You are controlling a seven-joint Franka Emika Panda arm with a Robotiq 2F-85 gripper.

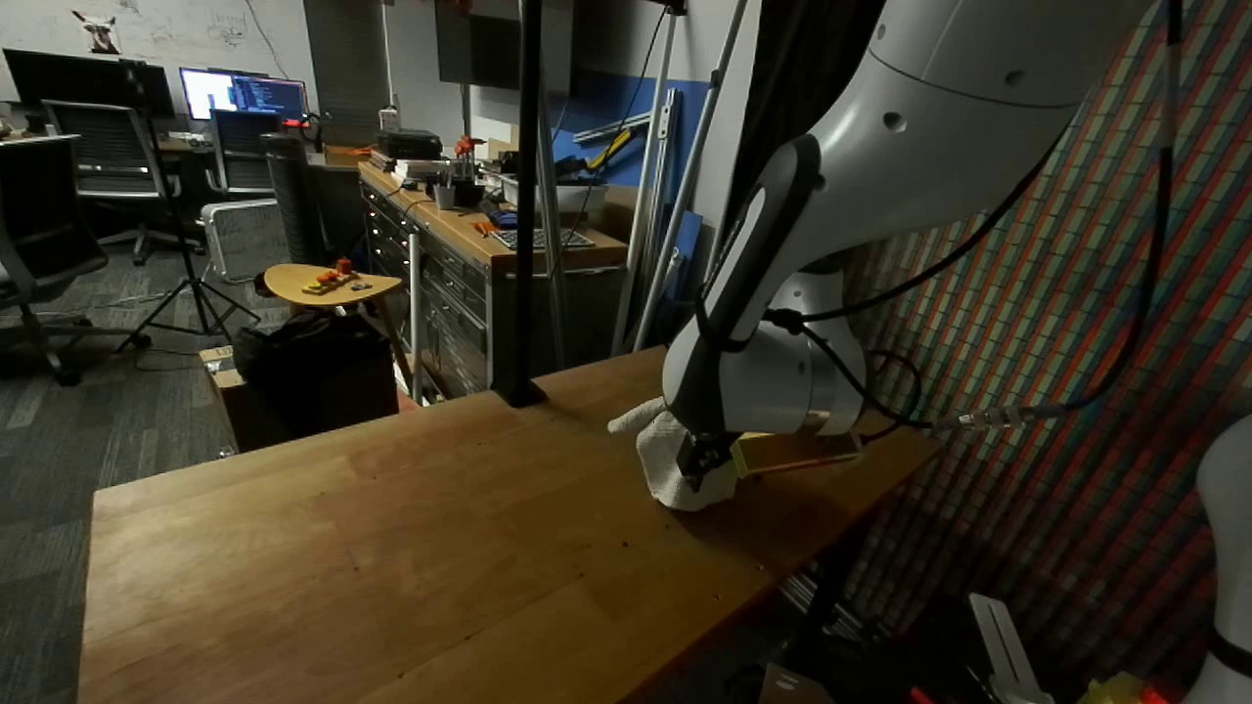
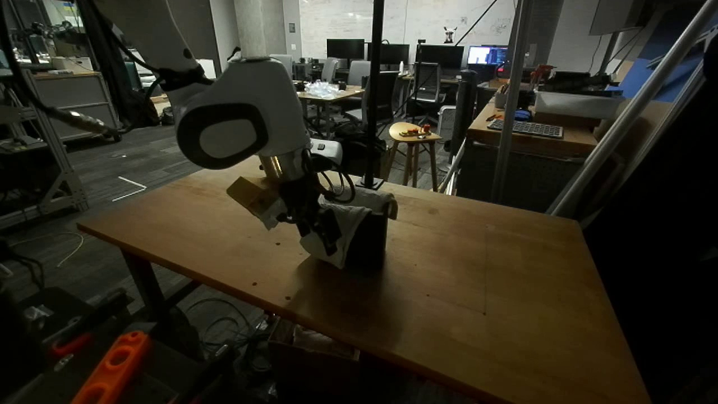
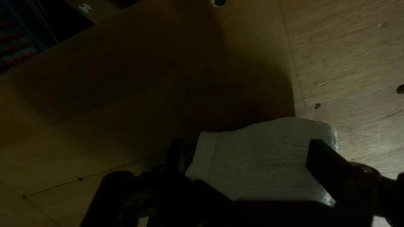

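A pale cloth drapes over a dark box standing on the wooden table. In the wrist view, the cloth fills the space between and below my two dark fingers. My gripper is open, one finger on the right and the other at left, well apart. Exterior view 2 has the gripper pointing down in front of the cloth's near side; whether it touches is unclear. From exterior view 1, the gripper overlaps the cloth, and the dark box is hidden.
A yellow box-like item sits tilted beside my wrist, partly hidden by it. A black post rises at the table's far edge. Most of the tabletop in exterior view 1 is bare.
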